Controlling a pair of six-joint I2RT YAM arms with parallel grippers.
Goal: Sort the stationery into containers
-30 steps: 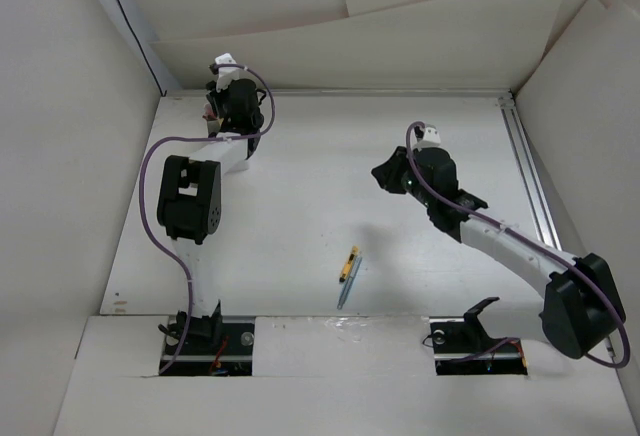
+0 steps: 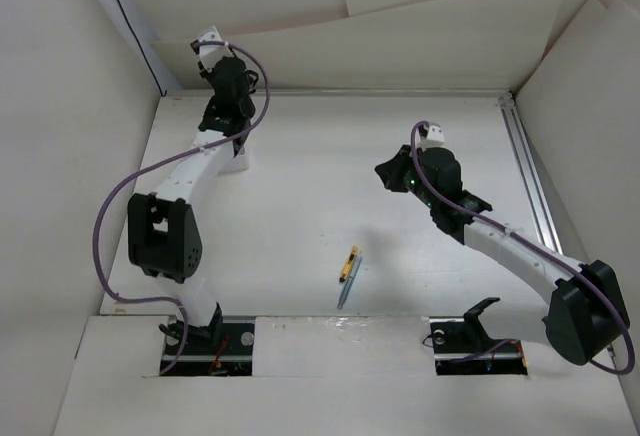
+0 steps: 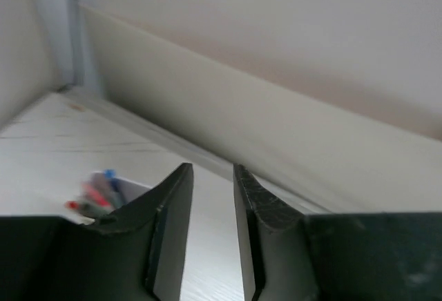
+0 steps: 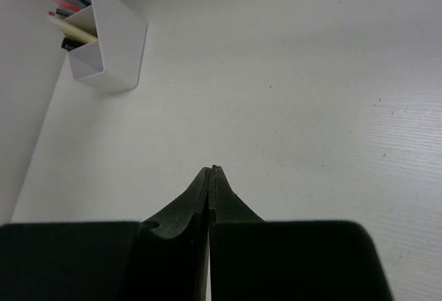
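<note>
The white compartment holder [image 4: 117,45] at the back left holds several pens and a cream-yellow item [image 4: 77,30]; in the top view my left arm mostly hides it. My left gripper is raised near the holder, fingers slightly parted with nothing seen between them; its view is blurred. My right gripper is shut, nothing between its fingers, over bare board at the right. A yellow-and-black utility knife [image 2: 349,263] and a grey-blue stick-like item [image 2: 349,282] lie at front centre.
Pale panels [image 2: 400,16] wall the back and sides, with metal rails along the board [image 2: 300,196] edges. The middle of the board is clear.
My left arm has risen and shifted toward the back left, away from over the holder's top. The right arm has barely moved. The two loose items lie unchanged.
</note>
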